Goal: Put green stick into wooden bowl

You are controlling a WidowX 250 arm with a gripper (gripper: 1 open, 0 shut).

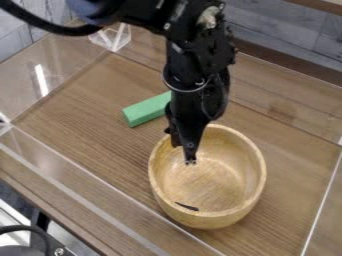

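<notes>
The green stick [144, 111] lies flat on the table, behind and left of the bowl. My black gripper covers or closely borders its right end. The wooden bowl [243, 193], pale and oval, sits in the front middle. Reaching in from the top left, my gripper [187, 150] points down with its tips over the bowl's back left rim. Whether its fingers are apart or together cannot be made out. No part of the green stick shows inside the bowl.
A small dark mark or piece [186, 206] shows on the bowl's front inner side. At the back left stands a clear, wire-like object [112, 38]. Dark cables [24, 235] lie at the front left corner. The table left of the bowl is bare.
</notes>
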